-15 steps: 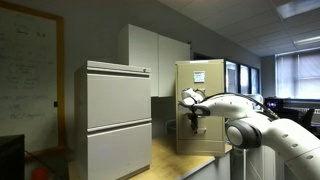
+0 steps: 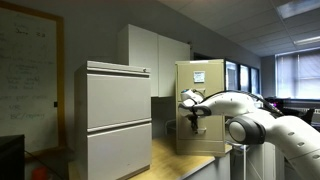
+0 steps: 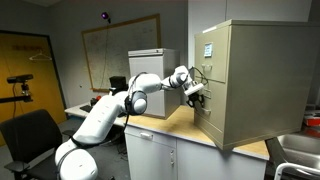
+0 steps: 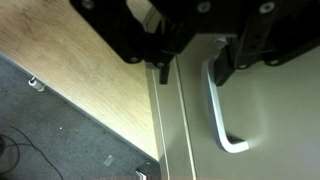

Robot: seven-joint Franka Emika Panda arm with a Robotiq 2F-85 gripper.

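Observation:
A beige filing cabinet [image 3: 251, 85] stands on the wooden counter, its drawer fronts facing the arm. My gripper [image 3: 193, 98] is up against the drawer fronts, beside their handles; exterior view 1 shows the gripper [image 2: 193, 118] in front of the cabinet [image 2: 200, 141]. Close by in the wrist view is a pale curved drawer handle [image 4: 215, 112], its upper end running in by the dark right finger [image 4: 229, 66]. The other finger [image 4: 161, 62] lies near the cabinet's edge. Whether the handle is between the fingers is hidden.
The wooden counter [image 3: 180, 122] runs beneath the cabinet. A second, grey-white cabinet [image 2: 118, 115] stands to the left in exterior view 1. A sink [image 3: 299, 155] is at the right of exterior view 2. Carpet [image 4: 60, 130] shows beyond the counter edge.

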